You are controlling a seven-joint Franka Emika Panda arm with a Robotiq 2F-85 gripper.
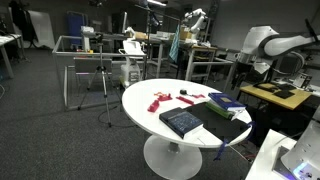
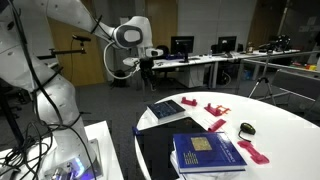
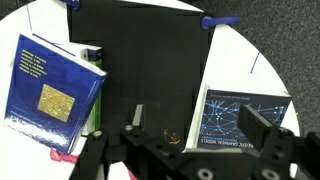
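Observation:
Above the white round table (image 1: pixel 135 101), my gripper stands open, with nothing between its fingers. A dark book with a pale line-network cover (image 3: pixel 240 118) lies flat below, partly hidden by the right finger. At the left of the wrist view a blue book with a gold square (image 3: pixel 55 92) rests at an angle on top of other books. Between the two sides a black mat (image 3: pixel 140 60) shows a bare surface. Exterior view 2 has the blue book (image 2: pixel 207 151) in front and the dark book (image 2: pixel 171 109) farther back.
Small red objects (image 2: pixel 253 153) and a black round item (image 2: pixel 247 131) sit on the table beyond the books. Blue clamps (image 3: pixel 221 21) mark the mat's edge. A tripod (image 1: pixel 103 80) stands behind the table. The mat's middle is clear.

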